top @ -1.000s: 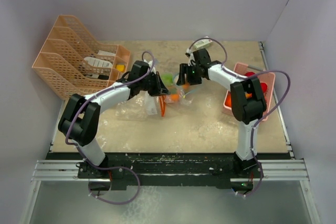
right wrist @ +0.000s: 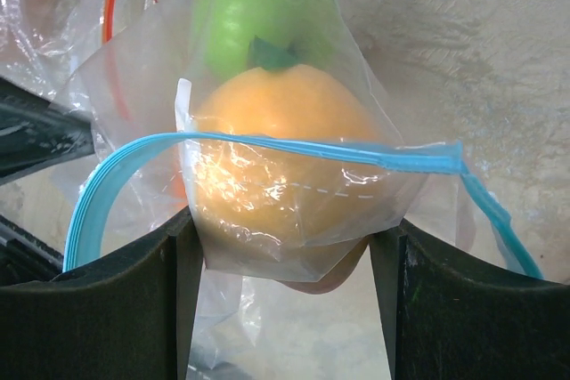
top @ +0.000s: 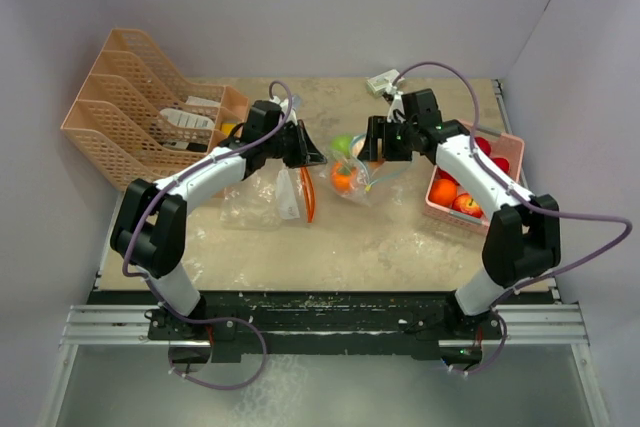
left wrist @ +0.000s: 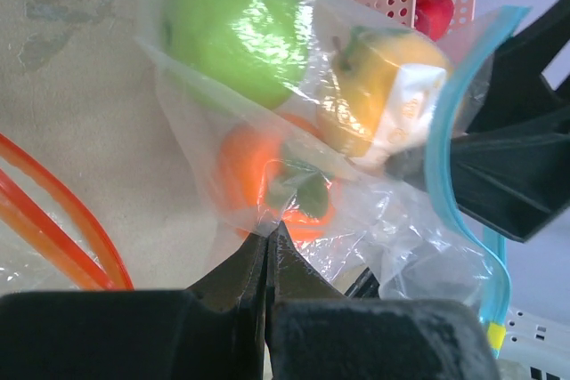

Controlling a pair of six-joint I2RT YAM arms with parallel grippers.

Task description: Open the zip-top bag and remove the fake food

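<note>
A clear bag with a blue zip strip [left wrist: 445, 131] holds a green fruit [left wrist: 233, 28], an orange fruit with a leaf [left wrist: 254, 166] and a yellow-orange fruit [right wrist: 285, 104]. My left gripper [top: 309, 158] is shut on the near edge of the bag, seen at the bottom of its wrist view. My right gripper [top: 380, 145] is around the yellow-orange fruit in the bag's mouth, its fingers at both sides, with bag plastic across the fruit.
A pink basket [top: 440, 210] of red and orange fruits stands at the right. Peach-coloured racks [top: 120, 117] stand at the back left. Flat bags with red zips [top: 250, 212] lie left of the bag.
My right gripper has moved right, away from the left one, with the yellow-orange fruit; the bag is drawn out rightward. The left gripper has moved slightly.
</note>
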